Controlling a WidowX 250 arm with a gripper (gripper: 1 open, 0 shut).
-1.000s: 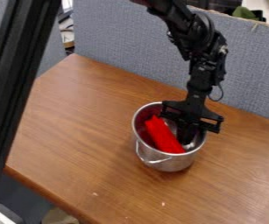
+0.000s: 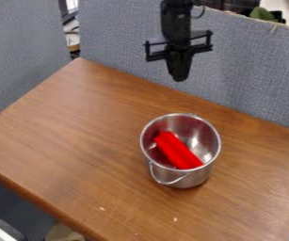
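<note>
A shiny metal pot (image 2: 199,174) with a wire handle stands on the wooden table (image 2: 72,132), right of the middle. A red cylindrical object (image 2: 178,151) lies tilted inside it. My black gripper (image 2: 178,73) is raised high above and behind the pot, near the back padded wall, shut, with nothing visible between its fingers.
Grey padded walls (image 2: 121,52) border the back and left of the table. The left half and the right front of the table are clear. The table's front left edge drops to a dark floor area.
My gripper has risen up out of the pot toward the top of the view. The red object remains in the pot, which stands in about the same place.
</note>
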